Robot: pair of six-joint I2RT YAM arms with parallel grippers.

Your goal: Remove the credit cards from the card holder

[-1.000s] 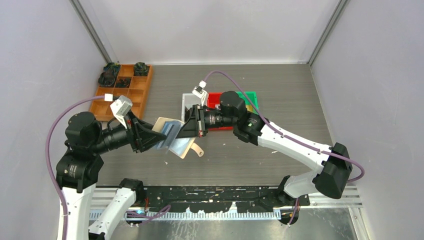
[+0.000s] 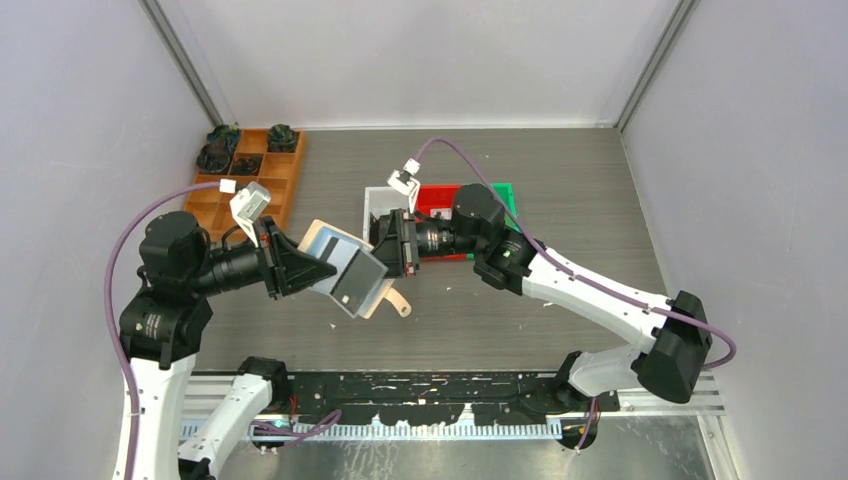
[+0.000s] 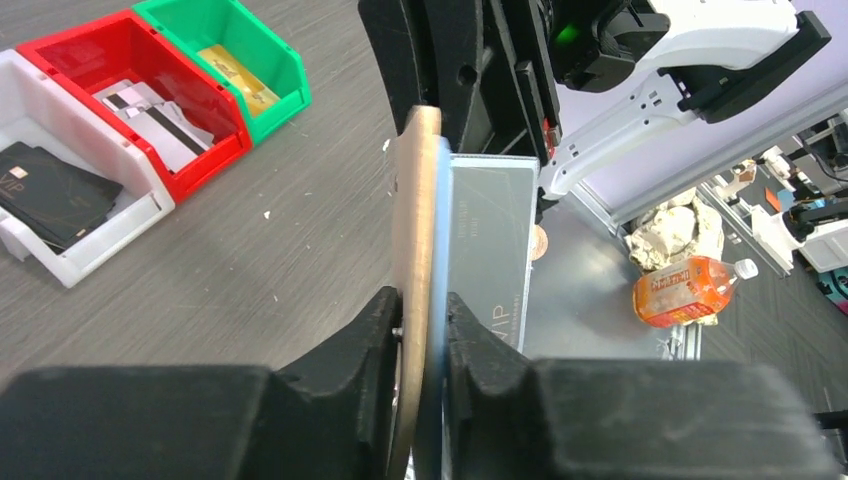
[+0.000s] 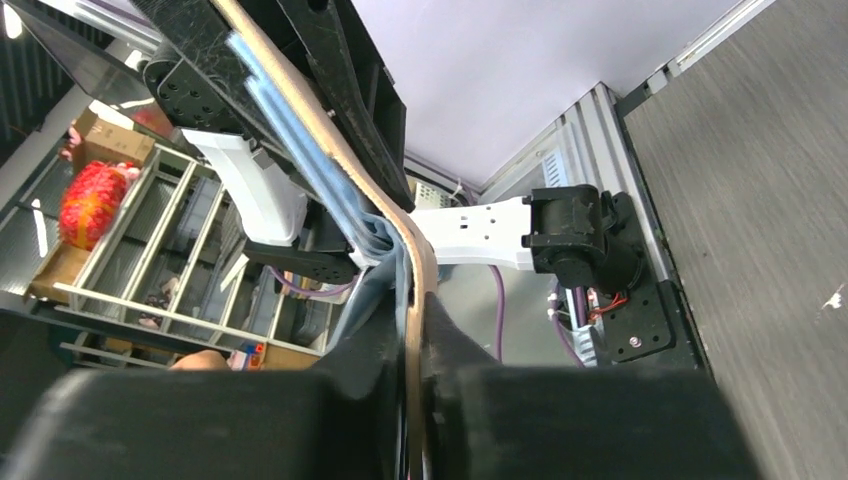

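The tan card holder (image 2: 315,236), with bluish sleeves, hangs above the table between my two arms. My left gripper (image 2: 331,272) is shut on its left part; in the left wrist view the tan cover and blue sleeves (image 3: 440,230) run between the fingers. A dark grey card (image 2: 360,281) lies on the holder's right half; its lettering shows on the card (image 3: 490,250) in the left wrist view. At the holder's right edge is my right gripper (image 2: 384,252). The cover (image 4: 413,330) passes between its blurred fingers; whether they grip it is unclear.
White (image 3: 150,210), red (image 3: 235,145) and green (image 3: 295,100) bins stand behind the right arm; dark cards lie in the white one. A wooden compartment tray (image 2: 285,185) sits at the back left. The front and right of the table are clear.
My right gripper has drawn back rightward from over the holder. The bunched sleeves now lie flatter, showing the grey card. My left gripper has shifted slightly right.
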